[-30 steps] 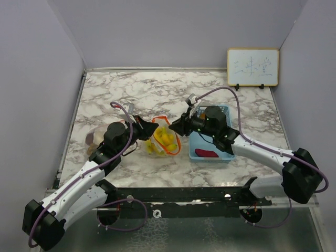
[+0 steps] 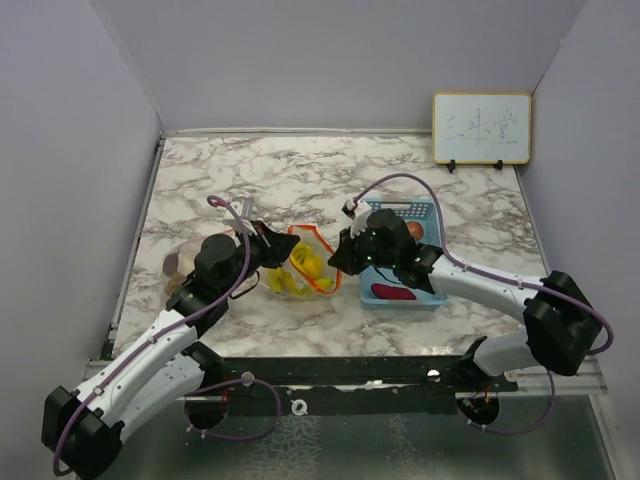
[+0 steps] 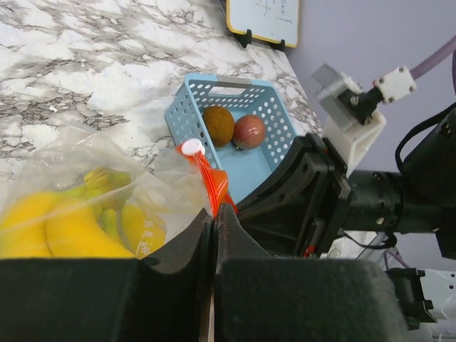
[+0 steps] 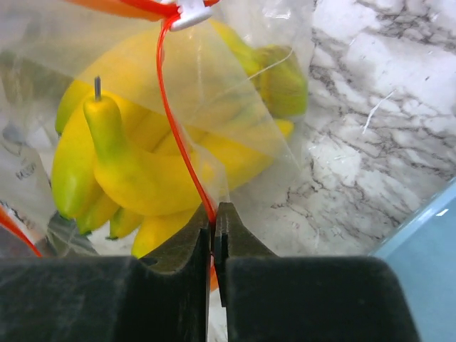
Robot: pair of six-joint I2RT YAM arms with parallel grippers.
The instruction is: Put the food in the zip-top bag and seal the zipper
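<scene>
Yellow bananas [image 2: 306, 262] lie inside a clear zip bag with a red-orange rim [image 4: 182, 142] and white slider [image 4: 189, 16]. My left gripper is shut on the bag's upper edge at the left side of the opening, as seen from above. My right gripper is shut on the red zipper edge at the opposite side. The bag's mouth stands apart between them, with the bananas visible through the plastic.
A blue basket [image 2: 405, 305] holding round produce and a dark red sweet potato [image 2: 393, 292] sits right of the bag. A whiteboard [image 2: 481, 128] stands at the back right. The back of the marble table is clear.
My right gripper has moved down and to the left in the top view since a second ago, with the bag's edge shifting along. The left arm is almost still.
</scene>
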